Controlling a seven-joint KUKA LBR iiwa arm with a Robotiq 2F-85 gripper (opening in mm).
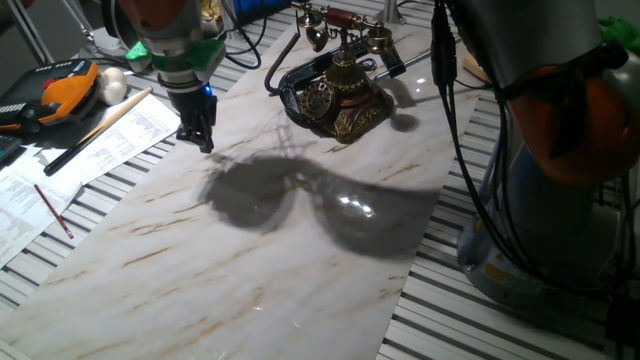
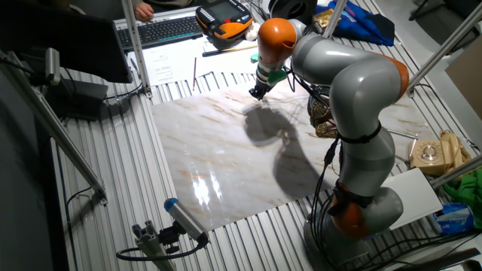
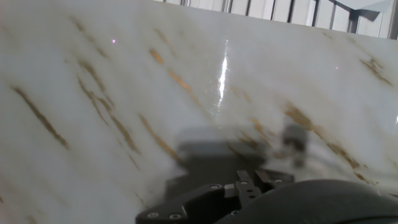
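My gripper [image 1: 202,145] hangs above the marble-patterned board, near its edge on the side of the papers. In the wrist view its fingertips [image 3: 244,186] sit close together at the bottom of the picture; the fingers look shut, with nothing visible between them. A dark rounded part covers some of the gripper there. An ornate antique-style telephone [image 1: 345,105] with gold trim stands on the board, to the right of the gripper in exterior view 1 and apart from it. Exterior view 2 shows the telephone [image 2: 319,113] partly hidden by the arm.
Bare marble board [image 1: 190,290] fills the foreground, crossed by the arm's shadow. Papers [image 1: 110,140], a pencil [image 1: 54,210] and an orange-black device [image 1: 48,95] lie beyond one edge. A beige telephone [image 2: 437,154] stands on the arm's far side.
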